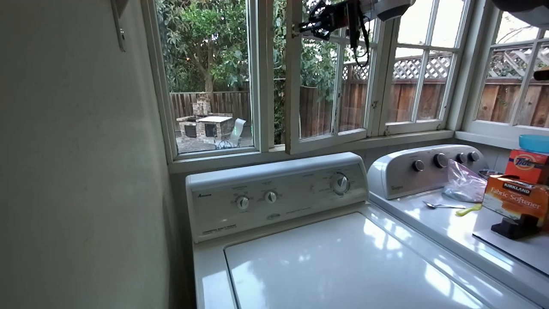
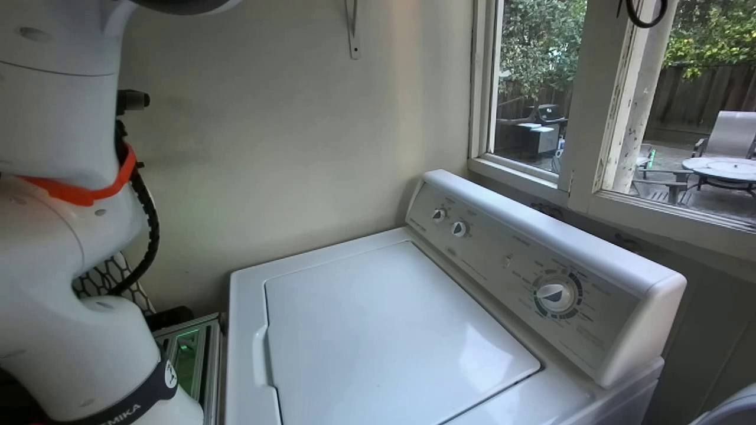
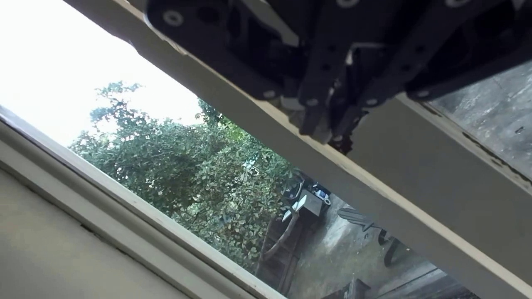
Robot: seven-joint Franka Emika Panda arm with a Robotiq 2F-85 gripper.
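Note:
The hinged window sash (image 1: pixel 294 103) stands ajar in exterior view 1, its free left edge away from the fixed frame. At the upper part of that edge is my gripper (image 1: pixel 303 26), reaching in from the right. In the wrist view, the gripper has its fingers close together, shut on a small dark piece, apparently the window latch (image 3: pixel 345 144), at the sash's edge. The fingers hide most of this piece. Exterior view 2 shows the arm (image 2: pixel 64 234) at left, but not the fingers.
Below the windows stand a white washer (image 1: pixel 309 257) and, to its right, a second machine (image 1: pixel 432 167). On that one are a plastic bag (image 1: pixel 463 180), a spoon (image 1: pixel 442 206) and a fabric softener box (image 1: pixel 516 197). A plain wall (image 2: pixel 283 141) bounds the left side.

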